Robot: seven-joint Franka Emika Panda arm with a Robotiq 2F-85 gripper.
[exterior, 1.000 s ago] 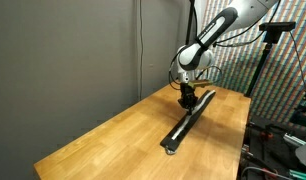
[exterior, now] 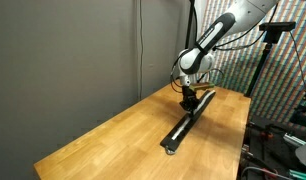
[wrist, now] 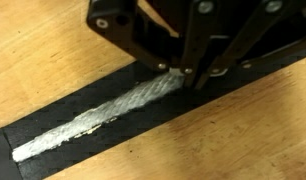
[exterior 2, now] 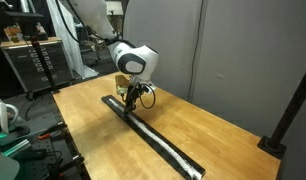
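A long black strip (exterior: 180, 133) lies across the wooden table, with a pale silvery band (exterior 2: 165, 148) running along its middle. In the wrist view the band (wrist: 98, 112) has a rough, woven look and its near end lies at lower left, inside the black strip (wrist: 63, 150). My gripper is low over the strip, its fingertips closed on the band where it passes beneath them. The fingers hide most of the contact. From outside, my gripper (exterior 2: 127, 112) points down at the far part of the strip.
A small tan piece is mounted on my gripper. Bare tabletop (exterior: 108, 140) spreads wide to the left of the strip. A grey wall panel (exterior: 68, 75) rises along the table's back edge.
The arm has shifted slightly to the right in exterior view 1, along the strip toward its far end. The black strip appears to lie where it was.
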